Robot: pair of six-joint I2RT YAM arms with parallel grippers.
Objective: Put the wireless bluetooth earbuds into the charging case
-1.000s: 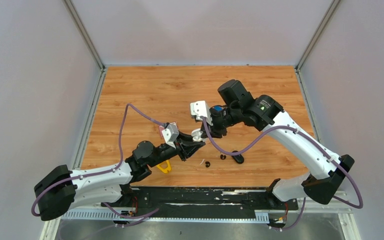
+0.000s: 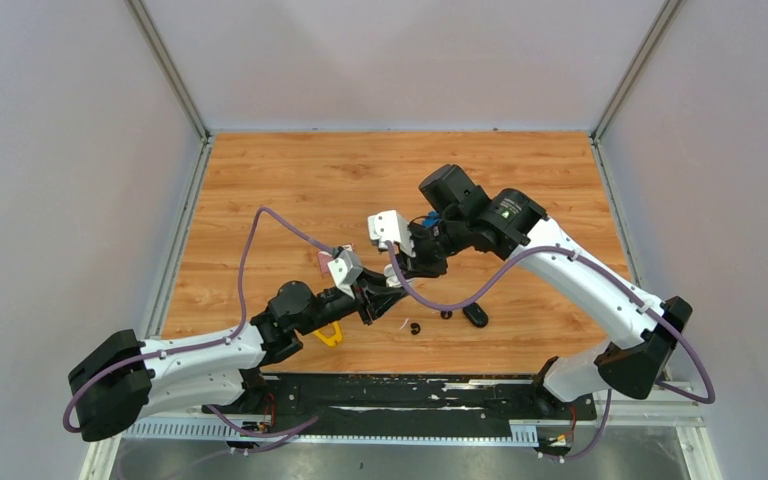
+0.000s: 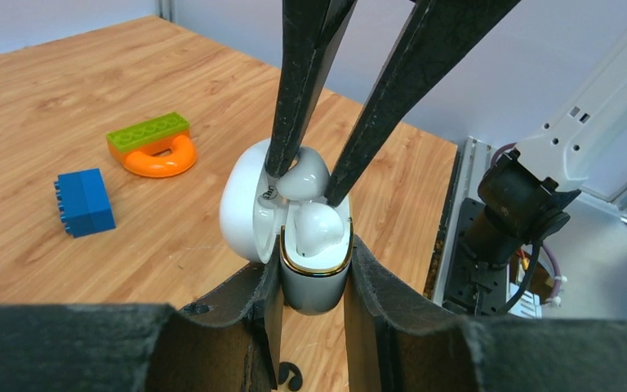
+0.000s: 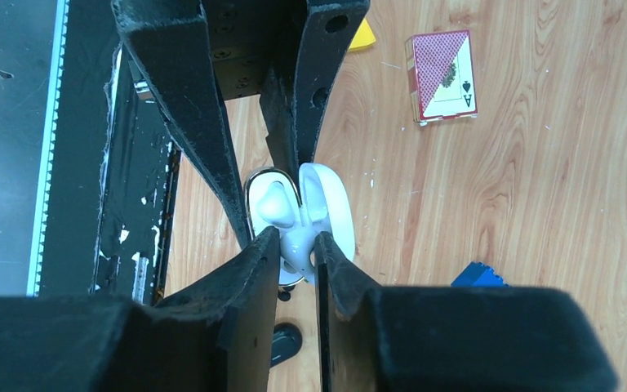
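Note:
The open white charging case (image 3: 245, 204) is held in the air by my left gripper, shut on its gold-rimmed body, in the middle of the top view. My right gripper has its fingertips round a white earbud (image 3: 298, 175) at the case's slots, partly open; in the left wrist view its black fingers reach down into the case from above. A second white rounded piece (image 4: 276, 204) sits in the case beside it. Whether the held earbud is fully seated I cannot tell.
On the table lie a card box (image 4: 442, 77), a blue brick (image 3: 86, 204), an orange-and-green toy (image 3: 159, 159), a yellow object (image 2: 330, 335), a black oblong object (image 2: 476, 314) and small black pieces (image 2: 415, 328). The back of the table is clear.
The right arm has moved a little leftward and down across the top view, toward the case. My left gripper with the case has barely moved.

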